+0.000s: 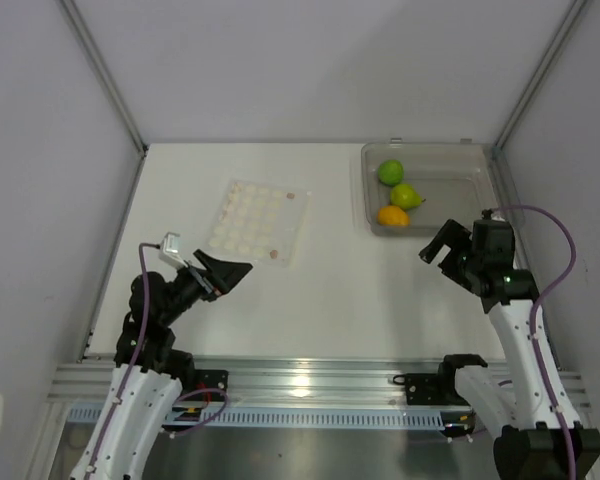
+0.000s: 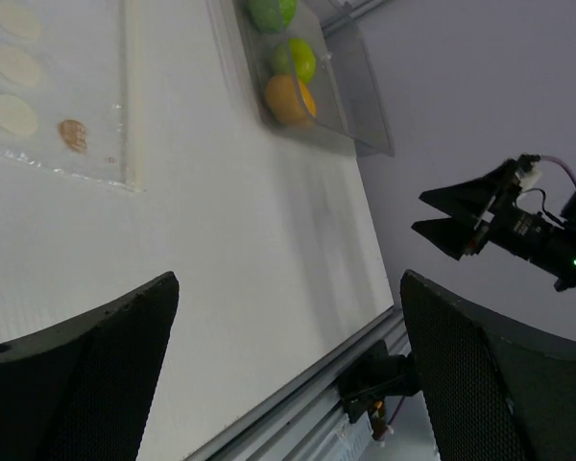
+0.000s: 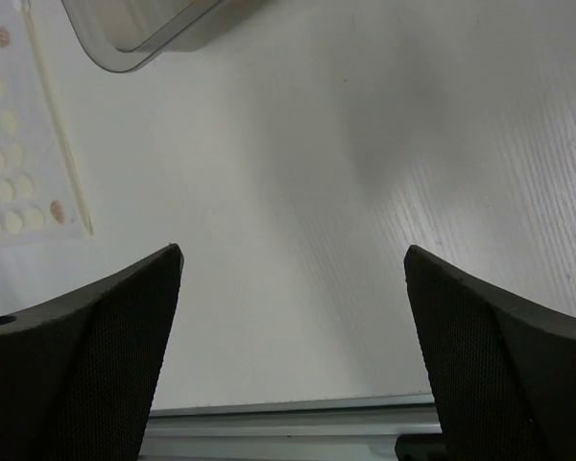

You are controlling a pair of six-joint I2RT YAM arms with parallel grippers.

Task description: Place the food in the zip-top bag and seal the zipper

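The zip top bag (image 1: 257,220), clear with pale dots, lies flat on the left half of the table. One end of the bag (image 2: 53,86) shows in the left wrist view. Three foods sit along the left side of a clear bin: a green one (image 1: 390,172), a yellow-green pear-like one (image 1: 404,196) and an orange one (image 1: 392,216). My left gripper (image 1: 232,282) is open below the bag's lower edge, its fingers empty. Open as well, my right gripper (image 1: 434,246) stands over the table just below the bin, nothing between its fingers.
The clear bin (image 1: 455,230) stands at the back right, its right part empty. Between bag and bin the white table (image 1: 330,270) is bare. A metal rail (image 1: 310,368) runs along the front edge; walls rise on the sides and back.
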